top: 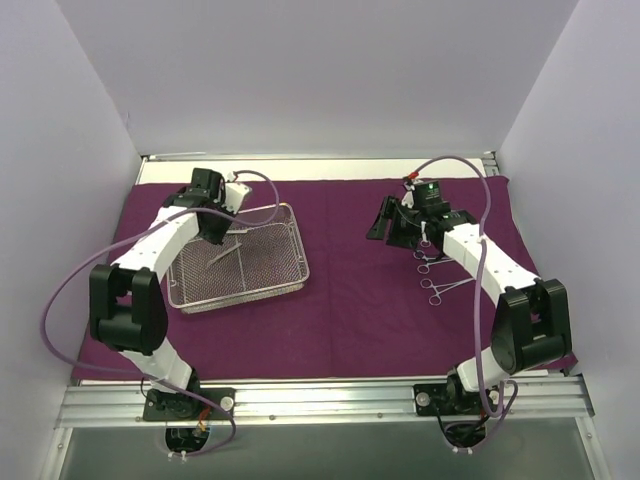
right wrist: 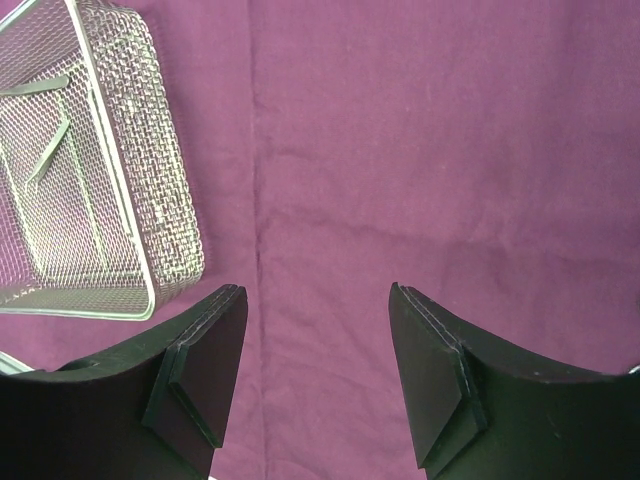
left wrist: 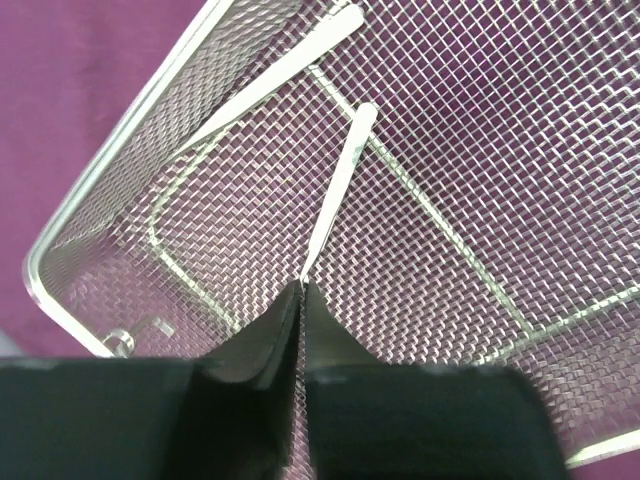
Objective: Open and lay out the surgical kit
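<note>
In the wire mesh basket [top: 266,293] lie two slim silvery instruments. One flat-handled instrument [left wrist: 340,185] rests on the mesh floor, its thin tip meeting my left gripper's fingertips; the other instrument [left wrist: 278,75] lies along the basket wall. My left gripper is low inside the basket with its fingertips close together; whether the thin tip sits between them is unclear. Over the bare cloth to the right, my right gripper stands open and empty. Ring-handled instruments [top: 438,291] lie on the cloth beside and partly under the right arm.
The purple cloth [top: 345,330] is clear across the middle, between basket and ring-handled instruments. The basket's raised rim [right wrist: 112,160] surrounds the left gripper. Grey walls [top: 320,80] enclose the back and sides.
</note>
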